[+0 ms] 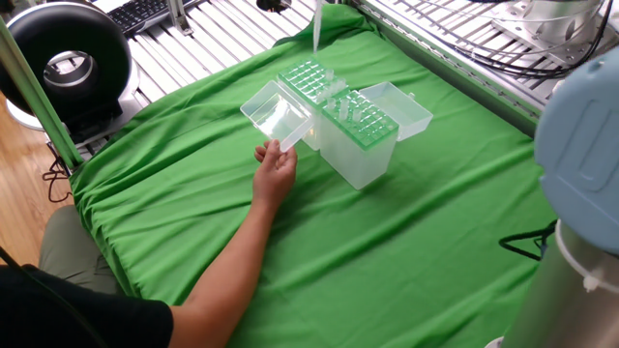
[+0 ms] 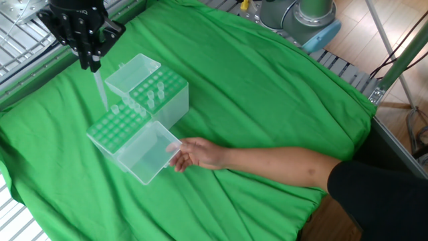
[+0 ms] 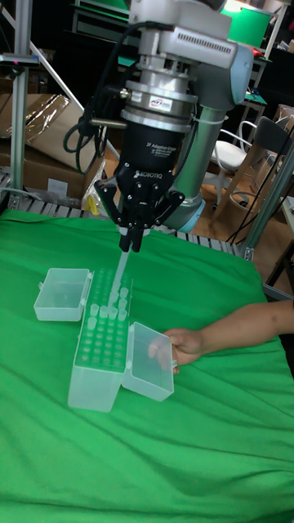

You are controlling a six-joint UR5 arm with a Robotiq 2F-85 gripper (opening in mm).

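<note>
My gripper (image 3: 132, 239) is shut on a long, clear pipette tip (image 2: 100, 90), which hangs narrow end down and slightly tilted. Exterior view 1 shows only the lower part of the tip (image 1: 317, 27), its end a little past the far rack's edge; the gripper is outside that view. Below stand two clear boxes side by side, with green racks on top: one rack (image 2: 107, 134) and the other rack (image 2: 170, 84). Several similar tips (image 2: 151, 100) stick up near where the racks meet. Whether the held tip's end touches anything is hard to tell.
Both hinged lids are open: one lid (image 1: 398, 108) faces away from the person, and a hand (image 1: 276, 174) holds the other lid (image 1: 279, 114). Wrinkled green cloth (image 1: 426, 242) covers the table, with free room around the boxes.
</note>
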